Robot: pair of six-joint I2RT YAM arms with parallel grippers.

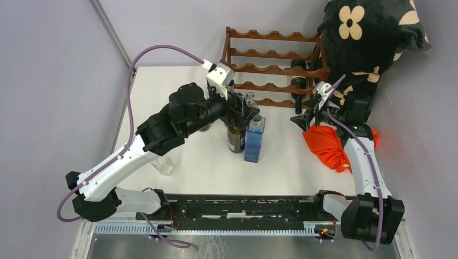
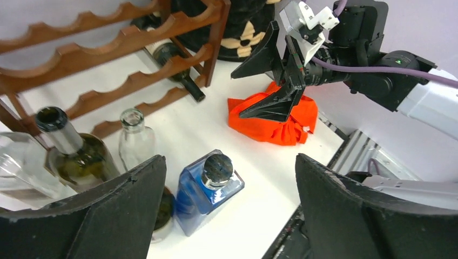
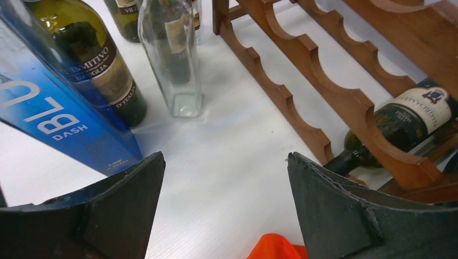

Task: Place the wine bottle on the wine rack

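A dark wine bottle with a cream label lies in the right-hand slot of the wooden rack's lower level, its neck pointing to the front. Just in front of that neck, my right gripper stands open and empty, apart from the bottle. My left gripper is above the standing bottles, its fingers spread wide. Below it are a green wine bottle, a clear bottle and a blue square bottle. Another green bottle is partly hidden by the blue one in the left wrist view.
An orange cloth is bunched under the right arm. Behind it a dark flowered cushion leans at the rack's right side. The rack's other slots look empty. White table is bare right of the blue bottle.
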